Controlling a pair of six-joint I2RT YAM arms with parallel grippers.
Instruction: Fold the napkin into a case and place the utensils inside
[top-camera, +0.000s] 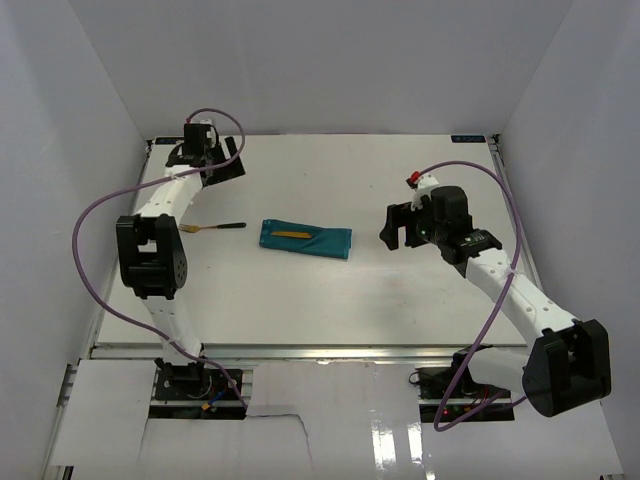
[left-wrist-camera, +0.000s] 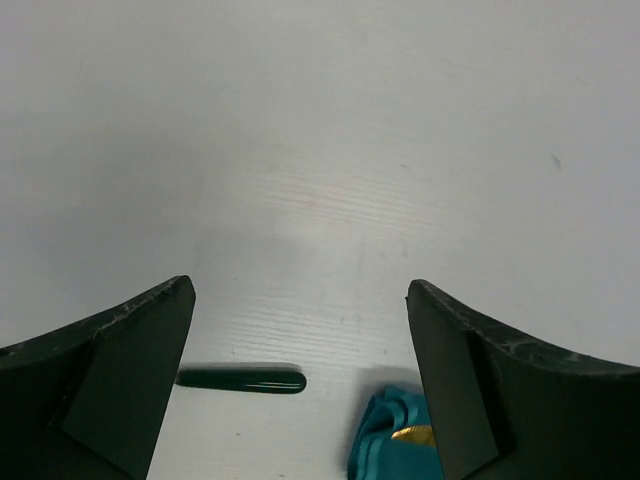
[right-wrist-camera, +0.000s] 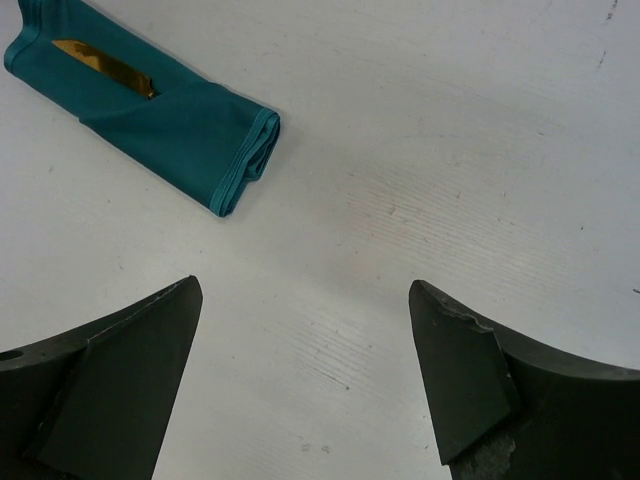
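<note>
A teal napkin (top-camera: 330, 242) (right-wrist-camera: 180, 150) lies folded on the table, with a gold utensil (top-camera: 292, 234) (right-wrist-camera: 95, 62) on it. A fork with a black handle (top-camera: 228, 225) (left-wrist-camera: 245, 380) lies flat to the left of the napkin. My left gripper (top-camera: 226, 154) hangs open above the table beyond the fork, nothing between its fingers. My right gripper (top-camera: 398, 226) is open and empty, to the right of the napkin.
The white table (top-camera: 315, 300) is bounded by grey walls at the back and sides. Its middle, behind and in front of the napkin, is clear.
</note>
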